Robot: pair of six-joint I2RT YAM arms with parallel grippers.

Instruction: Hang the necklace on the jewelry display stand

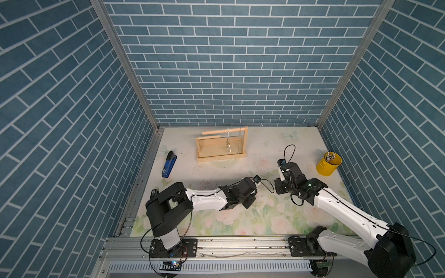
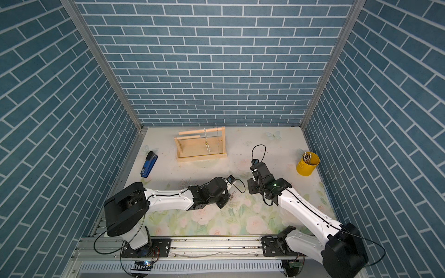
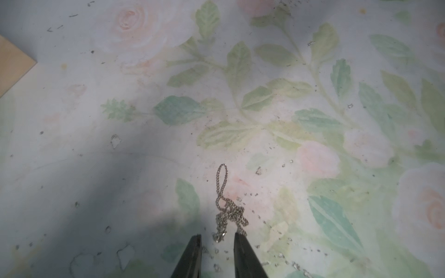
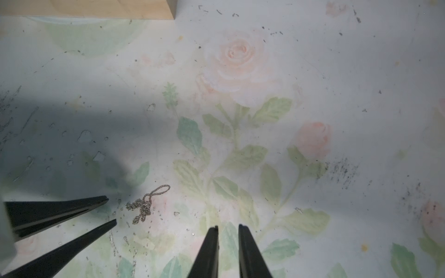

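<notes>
A thin silver chain necklace (image 3: 230, 213) lies bunched on the floral tabletop, one loop stretched away from the clump. Just above it, in the left wrist view, is my left gripper, its fingers parted and holding nothing. The right wrist view shows that gripper's fingertips close beside the necklace (image 4: 143, 206). My right gripper stands off to the right of the chain, fingers apart over bare table. At the back, the wooden display stand (image 1: 222, 157) has a pale beaded strand (image 1: 228, 134) hanging from its upper bar.
To the left rests a blue stapler (image 1: 169, 164), with a dark object (image 1: 154, 192) nearer the front. At right stands a yellow cup (image 1: 326, 167) with beaded things inside. Table space between the stand and the arms is clear.
</notes>
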